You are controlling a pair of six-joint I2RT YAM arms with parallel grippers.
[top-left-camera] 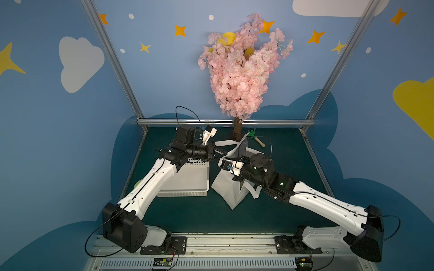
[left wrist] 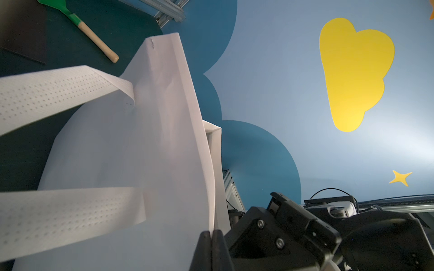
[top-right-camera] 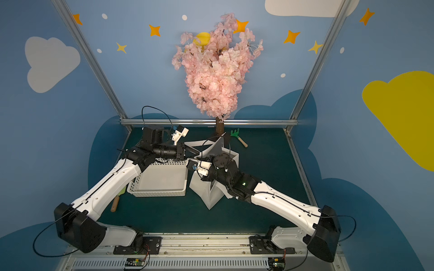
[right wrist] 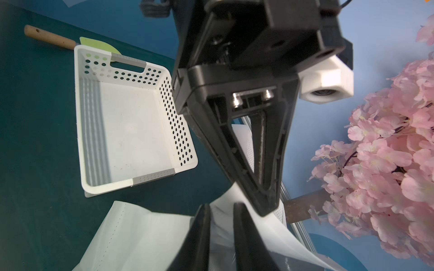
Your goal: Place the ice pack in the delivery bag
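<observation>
The white delivery bag (top-left-camera: 228,181) stands mid-table with its mouth partly spread; in the left wrist view its broad side (left wrist: 135,153) and two straps fill much of the left. My left gripper is shut at the bag's upper edge, and the thin rim runs in between its fingertips. Close beside it, my right gripper has its fingers apart over the bag's mouth, near the white rim (right wrist: 131,230). No part of the ice pack shows in any view; the bag's inside is mostly hidden by the right arm.
An empty white basket (top-right-camera: 162,178) sits left of the bag. A green-headed spatula (right wrist: 52,38) lies beyond it, and a small green fork (top-right-camera: 239,138) lies at the back right. Behind the bag stands a pink blossom tree (top-left-camera: 239,81). The table's right side is otherwise clear.
</observation>
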